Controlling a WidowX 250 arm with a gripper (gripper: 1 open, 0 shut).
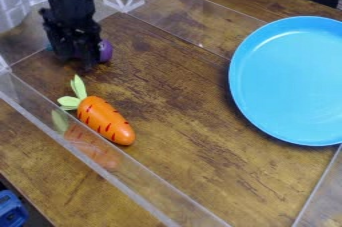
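The black gripper (74, 43) hangs at the upper left over a small purple object (103, 51), which is partly hidden behind it. Whether its fingers are open or shut on the object is too blurred to tell. Below it, an orange toy carrot (104, 120) with pale green leaves lies on the wooden surface.
A large blue plate (290, 78) lies at the right. Clear plastic walls border the work area, with one running diagonally across the lower left beside the carrot. A small blue object (8, 208) sits at the bottom left corner. The middle of the wooden surface is clear.
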